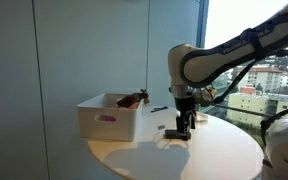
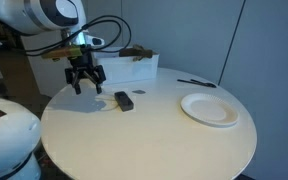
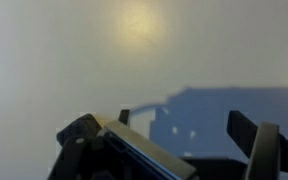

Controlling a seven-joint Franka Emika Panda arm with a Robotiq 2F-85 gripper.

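My gripper (image 2: 87, 86) hangs above the left part of the white table, its fingers spread and no object held between them. In the wrist view the two fingertips stand wide apart over bare table. A small dark block (image 2: 124, 101) with a light edge lies on the table beside the gripper. In exterior view 1 the same block (image 1: 174, 134) shows beside and partly behind the fingers. A white plate (image 2: 210, 109) rests toward the right side of the table.
A white box (image 1: 109, 118) with brown items in it stands at the table's back. Dark thin utensils (image 2: 196, 83) lie near the far edge. The front and middle of the round table (image 2: 154, 150) are clear.
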